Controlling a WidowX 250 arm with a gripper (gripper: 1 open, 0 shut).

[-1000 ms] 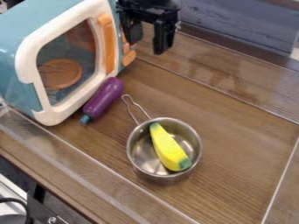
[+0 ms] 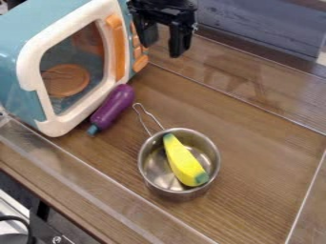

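Note:
My black gripper (image 2: 165, 38) hangs at the top centre beside the toy microwave (image 2: 57, 57), its two fingers apart with nothing visible between them. A steel pot (image 2: 158, 179) with a wire handle sits on the wooden counter, holding a yellow banana (image 2: 184, 157). A purple eggplant (image 2: 112, 106) lies in front of the microwave, left of the pot. The blue-and-white microwave has a clear front panel with an orange handle; an orange round plate shows behind it.
The wooden counter (image 2: 251, 143) is clear to the right of the pot. A grey-blue wall (image 2: 261, 27) stands at the back. Dark items and a cable lie off the lower left edge.

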